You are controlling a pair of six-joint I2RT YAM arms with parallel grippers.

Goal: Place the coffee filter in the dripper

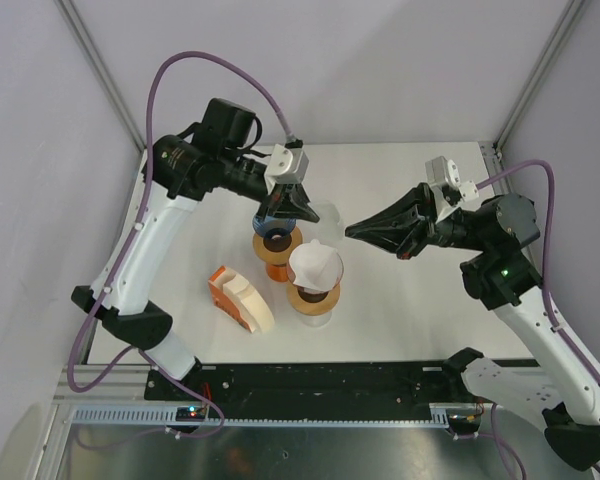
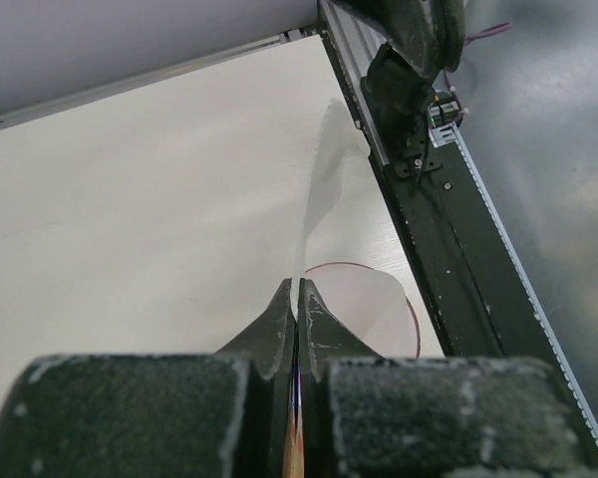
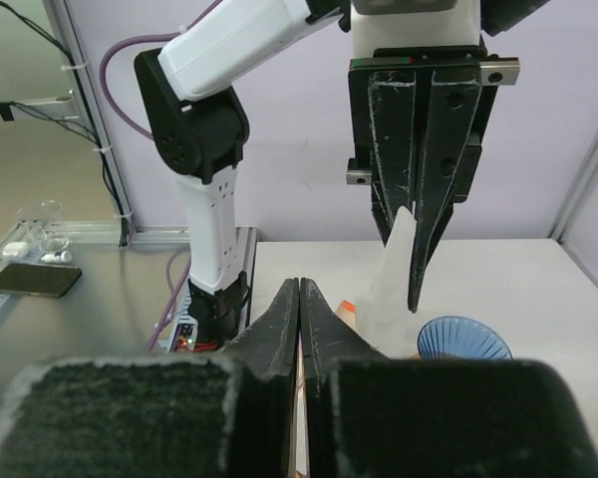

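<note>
My left gripper is shut on a thin white coffee filter, held upright over the drippers; in the left wrist view it rises from between the fingertips. My right gripper is shut just right of that filter, with nothing visible between its fingers. Below, a dripper with a gold ring holds more white paper. Behind it, a blue ribbed dripper on an orange base is partly hidden under the left gripper in the top view.
An orange and white filter holder stands left of the front dripper. The white table is clear at the right and back. Its front edge borders a dark rail.
</note>
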